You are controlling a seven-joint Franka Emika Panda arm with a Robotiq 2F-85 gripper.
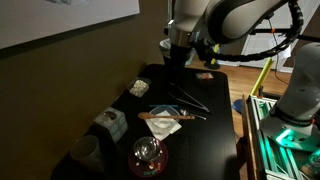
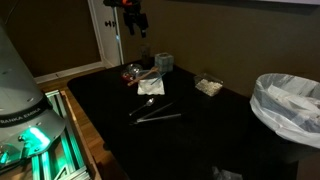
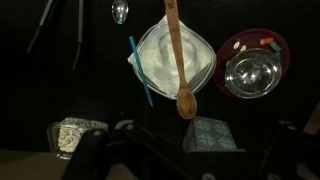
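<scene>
My gripper [image 1: 178,62] hangs high above the black table, clear of everything on it. In the wrist view its dark fingers stand apart at the lower edge, with nothing seen held between them. Below, a wooden spoon [image 3: 178,50] lies across a whitish, cloth-like or lidded dish [image 3: 158,62], beside a thin blue stick [image 3: 141,70]. To one side, a clear bowl [image 3: 253,73] sits on a dark red plate [image 3: 283,60] with small coloured pieces. A patterned box [image 3: 212,134] stands near the wall side.
Tongs [image 2: 157,118] and a metal spoon [image 2: 149,101] lie on open table. A small clear tray with pale contents [image 2: 209,86] is near the wall. A white-lined bin [image 2: 285,105] stands at one end. Much of the black table is bare.
</scene>
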